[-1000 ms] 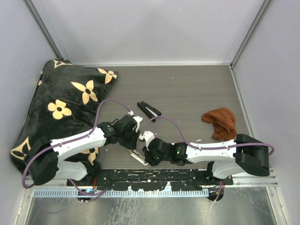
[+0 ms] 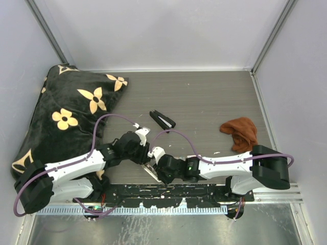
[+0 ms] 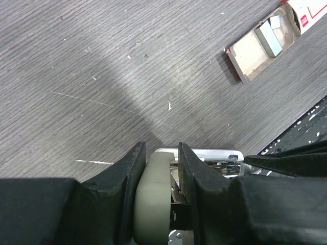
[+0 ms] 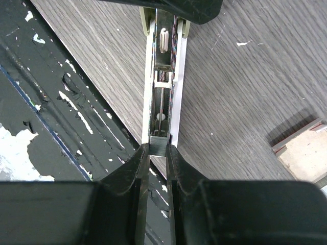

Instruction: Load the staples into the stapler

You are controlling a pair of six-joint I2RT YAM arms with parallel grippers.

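Note:
The open stapler lies near the table's front edge, with its white base (image 4: 178, 97) and dark staple channel (image 4: 157, 104) facing up in the right wrist view. My left gripper is shut on its pale green part (image 3: 153, 204). A short grey strip of staples (image 4: 158, 146) sits at the near end of the channel. My right gripper has a finger on either side of this strip, its fingers partly apart; whether the pads press on it cannot be seen. In the top view both grippers mostly cover the stapler (image 2: 151, 172).
An open staple box (image 3: 250, 58) with grey strips inside lies apart from the stapler. Farther back are a black V-shaped object (image 2: 162, 120) and a brown cloth (image 2: 240, 133). A dark patterned blanket (image 2: 76, 109) fills the left side. The back table is otherwise clear.
My left arm has shifted slightly to the left and toward the front edge. The right gripper has moved a little toward the front and closer over the stapler.

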